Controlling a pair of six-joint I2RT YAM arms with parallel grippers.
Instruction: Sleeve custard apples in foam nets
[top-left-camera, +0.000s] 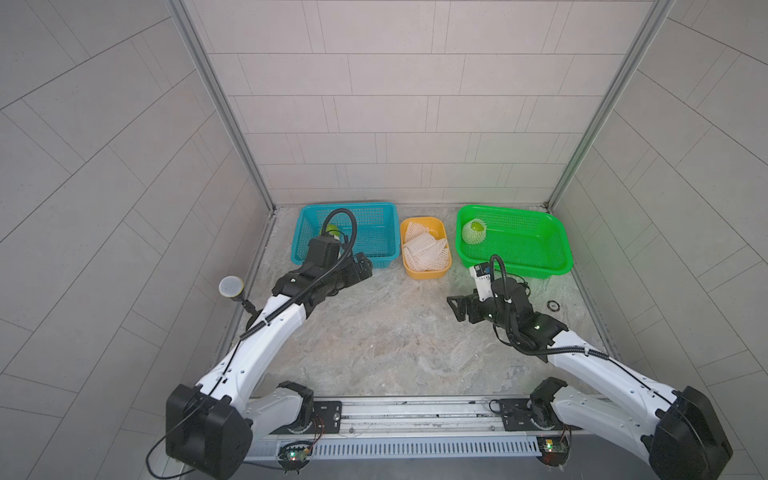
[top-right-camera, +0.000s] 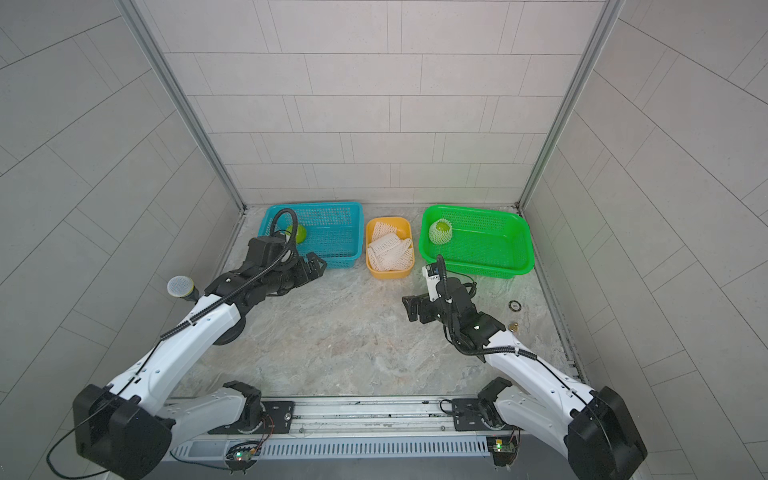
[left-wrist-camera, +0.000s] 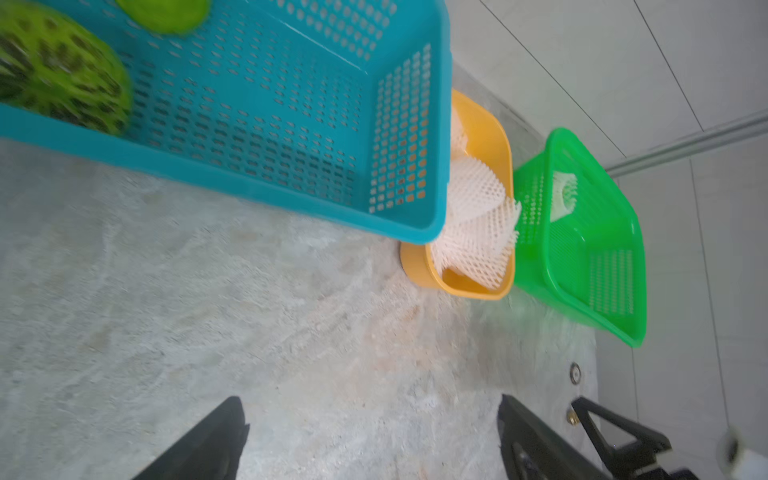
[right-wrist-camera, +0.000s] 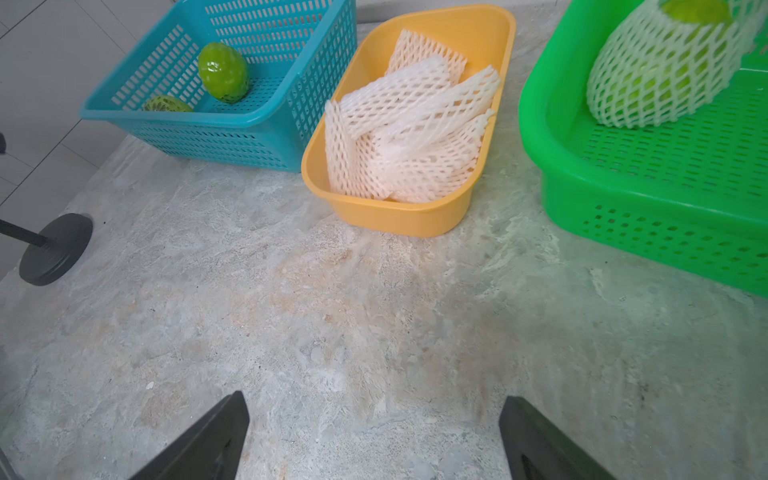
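Two green custard apples (right-wrist-camera: 225, 73) lie in the blue basket (right-wrist-camera: 192, 128), one bumpy. White foam nets (right-wrist-camera: 416, 128) fill the orange tray (right-wrist-camera: 408, 220). A netted custard apple (right-wrist-camera: 656, 76) sits in the green basket (right-wrist-camera: 640, 232), at its left end. My left gripper (top-left-camera: 360, 268) is open and empty above the front of the blue basket and table. My right gripper (top-left-camera: 458, 306) is open and empty over the table, in front of the green basket and orange tray.
The middle and front of the marble table (top-left-camera: 376, 336) are clear. A lamp-like stand with a round base (right-wrist-camera: 52, 248) is at the left; a small black ring (top-right-camera: 515, 305) lies at the right.
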